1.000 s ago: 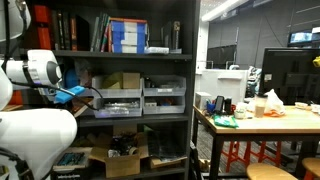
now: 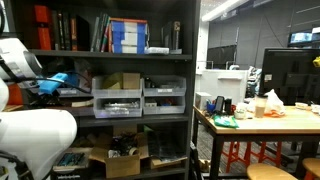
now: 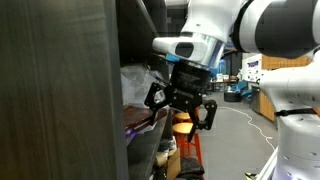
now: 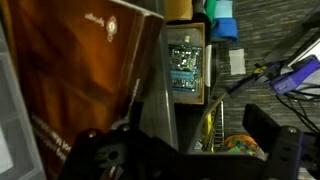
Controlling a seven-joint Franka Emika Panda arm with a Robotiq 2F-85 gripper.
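Note:
A dark brown-red book (image 4: 85, 65) with light lettering on its cover fills the left of the wrist view. Below it in that view, my gripper is open, with its two dark fingertips far apart. One of its fingers (image 4: 122, 135) overlaps the book's lower right corner; whether they touch, I cannot tell. In exterior view 1, the gripper is by the left end of the shelf, near the blue band (image 2: 66, 79) on the arm. Exterior view 2 shows its black fingers (image 3: 206, 116) spread beside the shelf's side panel.
The tall dark shelf (image 2: 187, 100) holds upright books above, clear plastic bins (image 2: 117, 107) midway and a cardboard box (image 2: 122, 160) below. At right stands a wooden table (image 2: 270, 124) with items on it and stools beneath. Open floor lies between them.
In the last second the arm's end at the left of the shelf has risen and tilted, lifting the blue band. Earlier it hung lower. Shelf and table look the same.

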